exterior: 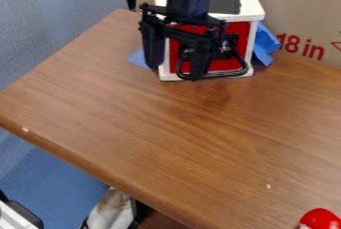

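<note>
A black gripper [178,52] on a dark arm hangs at the top centre, in front of a white and red box [234,26] that stands at the back of the wooden table [160,143]. The gripper's fingers reach down over the red front, beside a dark looped handle or frame on it. Whether they are open or shut on that part cannot be told, as black parts overlap.
Blue tape or pieces [264,44] lie at both sides of the box. A cardboard panel [300,14] is behind. A red object [320,219] sits at the bottom right corner. The table's middle is clear.
</note>
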